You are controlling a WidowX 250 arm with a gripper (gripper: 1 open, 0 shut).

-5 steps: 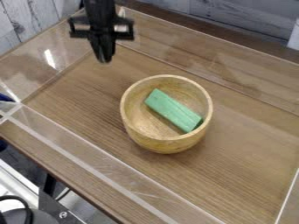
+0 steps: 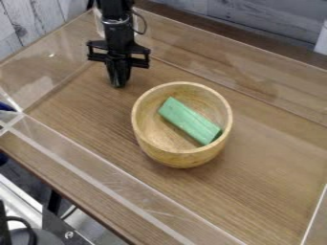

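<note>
My gripper (image 2: 119,77) is a black assembly at the upper left of the wooden table, lowered near the tabletop and shut, with no object visible between its fingers. A round wooden bowl (image 2: 179,151) sits right of centre, holding a green oblong block (image 2: 189,122) lying diagonally. The gripper is behind and left of the bowl, apart from it.
The wooden table (image 2: 255,201) has wide bare room on the right, at the front and at left. Dark cables or objects (image 2: 19,230) lie off the table's lower-left edge. A pale wall stands at the back left.
The gripper has come down from the top of the view to lower near the tabletop behind the bowl. The bowl and block look unmoved.
</note>
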